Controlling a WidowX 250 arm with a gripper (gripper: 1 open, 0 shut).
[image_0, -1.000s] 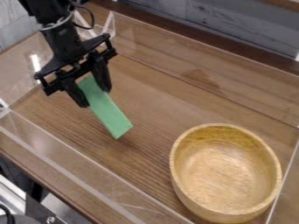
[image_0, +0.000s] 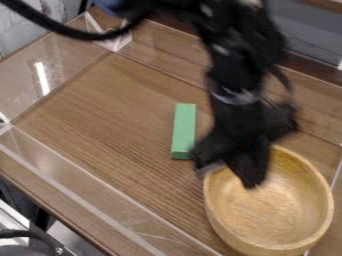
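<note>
My gripper (image_0: 241, 135) is blurred in motion above and just behind the cream oval bowl (image_0: 267, 220) at the lower right, partly covering its back rim; whether anything is between its fingers is too blurred to tell. A green bar (image_0: 183, 130) lies on the wooden table (image_0: 94, 150), just left of my gripper.
The table's left half is clear. A pale rim runs along the left side, with dark cables at the lower left. A wall edge bounds the back right.
My gripper has moved right from the left of the table to over the bowl's back. The green bar, earlier at the gripper, now lies at the middle of the table.
</note>
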